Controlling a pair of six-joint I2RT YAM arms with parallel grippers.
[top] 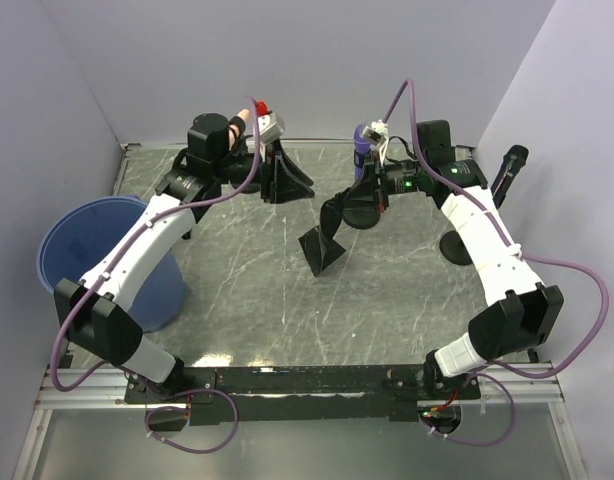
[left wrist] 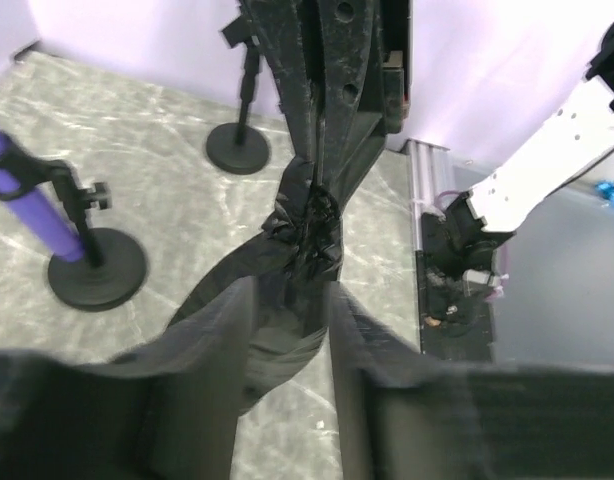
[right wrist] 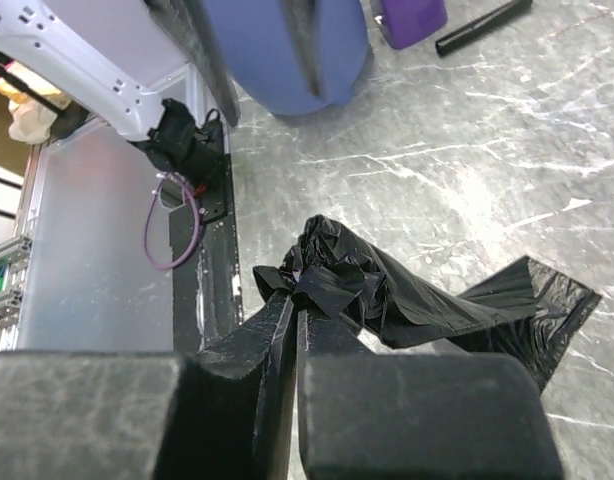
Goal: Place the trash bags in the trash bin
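A crumpled black trash bag (top: 322, 240) hangs from my right gripper (top: 355, 194), which is shut on its bunched top; in the right wrist view the bag (right wrist: 437, 310) spreads beyond the fingertips. My left gripper (top: 295, 188) stands open to the left of the bag, apart from it, its fingers (left wrist: 197, 410) blurred at the bottom of the left wrist view. The blue trash bin (top: 162, 290) stands at the far left, partly under the left arm.
A purple object on a black stand (left wrist: 95, 270) and another black stand (left wrist: 237, 150) are at the back and right. The grey marble table (top: 267, 310) is clear in the middle and front.
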